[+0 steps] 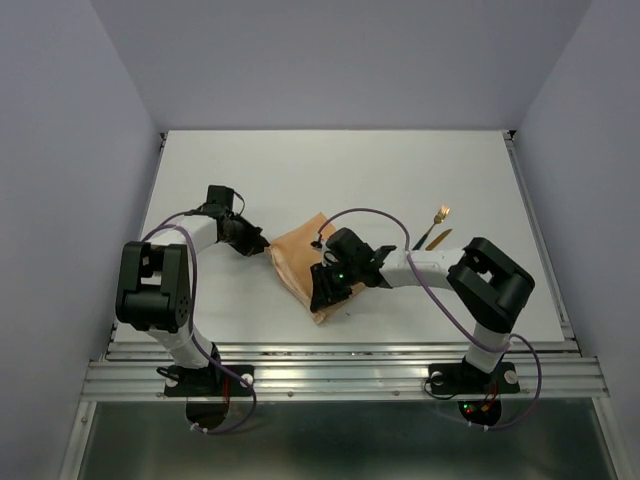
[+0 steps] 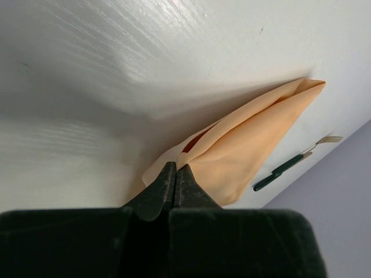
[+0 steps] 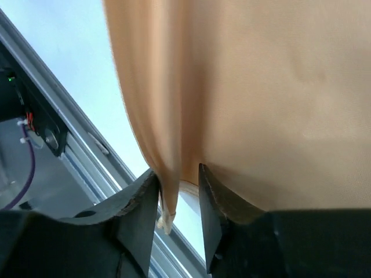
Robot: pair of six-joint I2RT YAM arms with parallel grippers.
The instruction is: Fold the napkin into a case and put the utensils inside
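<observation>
The peach napkin (image 1: 298,245) lies at the middle front of the table, its left side folded into a long roll (image 3: 162,87). My left gripper is shut on a corner of the napkin at the upper left end of that fold. My right gripper is part open at the fold's lower end near the front edge, with the fold at its left finger. A fork (image 1: 441,214) and a knife (image 1: 441,237) lie right of the napkin, with a green handle (image 2: 267,179) showing.
The white table (image 1: 340,170) is clear at the back and left. The metal front rail (image 3: 104,168) runs close below my right gripper. Both arms occupy the front sides.
</observation>
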